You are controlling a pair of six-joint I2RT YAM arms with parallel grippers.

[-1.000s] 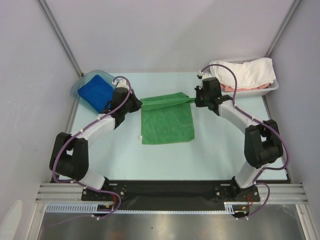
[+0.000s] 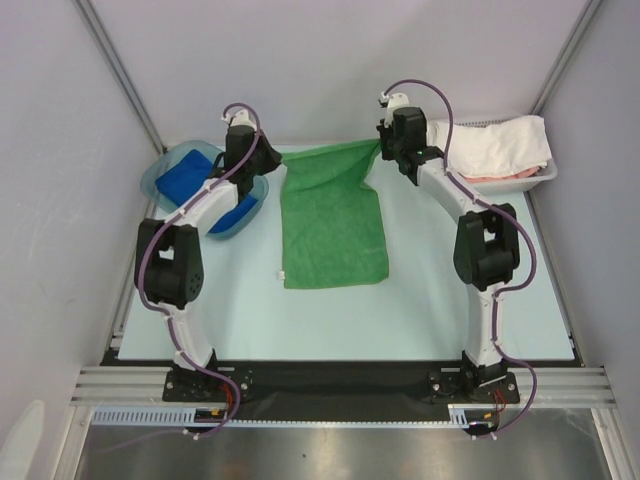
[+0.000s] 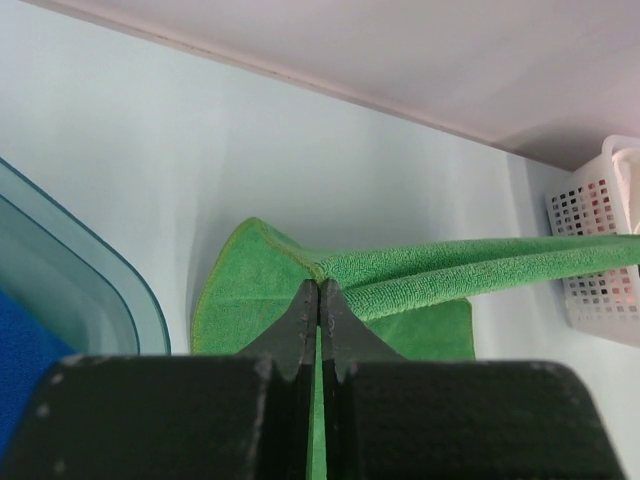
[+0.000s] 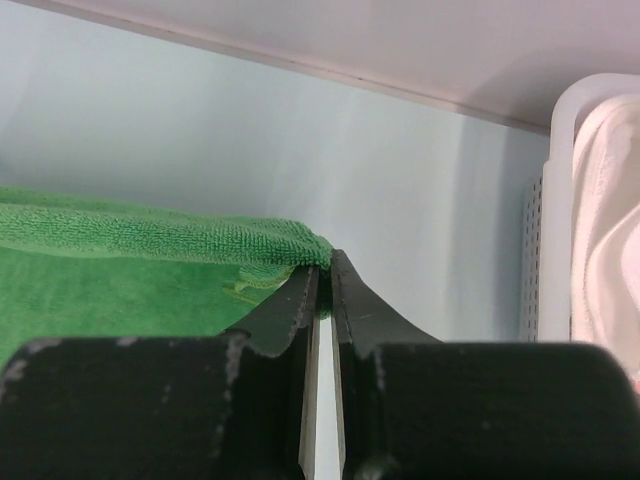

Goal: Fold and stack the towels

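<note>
A green towel [image 2: 335,240] lies on the white table, its far edge lifted and stretched between my two grippers. My left gripper is shut on the towel's left far corner. At the right far corner, my right gripper has its fingertips close together with a slim gap showing below them. The towel's folded end [image 4: 290,243] is gripped between those fingertips. In the top view the right gripper [image 2: 383,138] is a little farther back than the left gripper [image 2: 277,157].
A translucent blue bin [image 2: 250,213] with a blue cloth [image 2: 185,180] stands at the back left. At the back right is a white basket [image 2: 545,174] with a white cloth [image 2: 505,142]. The back wall is close behind both grippers. The table front [image 2: 330,325] is clear.
Both grippers have moved toward the back wall, carrying the lifted towel edge away from the middle. Over the last second the left went toward the back and up, and the lifted edge now slants.
</note>
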